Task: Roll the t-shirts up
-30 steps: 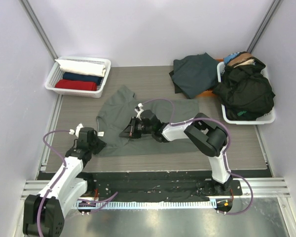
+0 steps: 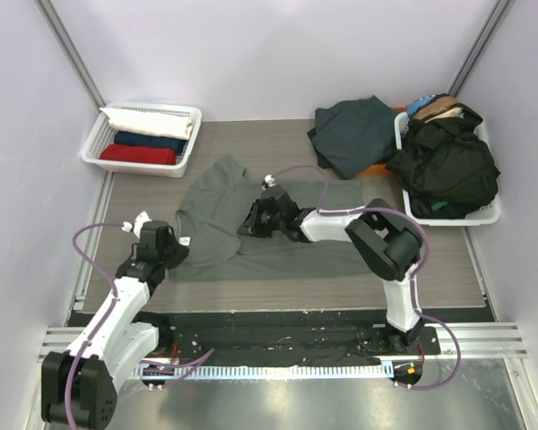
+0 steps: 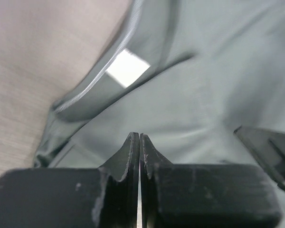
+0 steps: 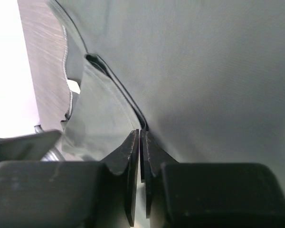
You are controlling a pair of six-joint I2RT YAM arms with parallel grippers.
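A grey-green t-shirt (image 2: 300, 260) lies spread on the table, its left part folded inward, with a white label (image 3: 128, 67) by the seam at the left edge. My left gripper (image 2: 181, 253) is over the lower left end of the shirt, shut, with nothing visible between its fingers. My right gripper (image 2: 247, 226) is over the middle-left of the shirt, by the inner edge of the folded part (image 4: 97, 109); it is shut, with no cloth showing between its fingertips.
A white basket (image 2: 184, 157) with rolled white, navy and red clothes stands back left. A dark cloth pile (image 2: 354, 134) and a full basket of dark clothing (image 2: 444, 166) are back right. Bare table (image 2: 220, 296) shows along the front.
My right gripper has moved toward the back and slightly right. My left gripper has shifted slightly. The shirt looks much the same.
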